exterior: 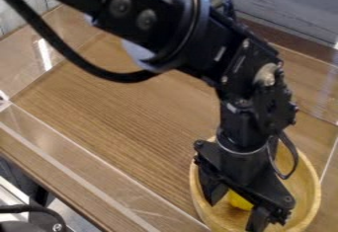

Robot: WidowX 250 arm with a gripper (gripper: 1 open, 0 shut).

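My black gripper (pixel 242 198) reaches down into a tan bowl (pixel 303 192) at the lower right, its fingers open. A yellow object (pixel 240 200) lies in the bowl between the fingers, largely hidden by them; I cannot tell whether they touch it.
The wooden counter (pixel 113 122) is clear to the left of the bowl. Clear strips run along its edges, and a grey ledge or wall stands at the back. A black cable shows at the lower left.
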